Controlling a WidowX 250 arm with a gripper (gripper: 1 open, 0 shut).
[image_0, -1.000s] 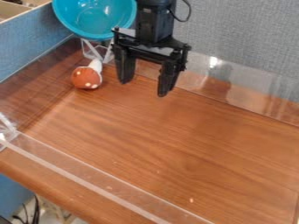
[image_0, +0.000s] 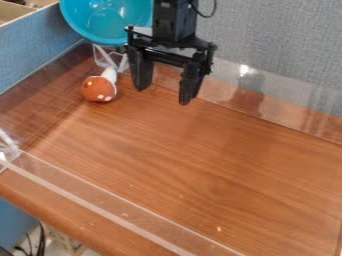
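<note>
My black gripper (image_0: 164, 86) hangs over the back left part of the wooden work surface, open, with nothing between its fingers. Left of it on the wood lies an orange-red rounded object (image_0: 98, 90) with light markings and a white part behind it. Behind that, a bright cyan bowl-like object (image_0: 94, 18) sits at the top left, partly behind my arm.
Most of the wooden surface (image_0: 187, 180) is clear. Transparent strips run along its front and back edges. A blue side wall (image_0: 40, 70) stands at the left, a grey textured wall at the back. A white bundled item (image_0: 6, 150) sits at the left edge; cables show at the lower left.
</note>
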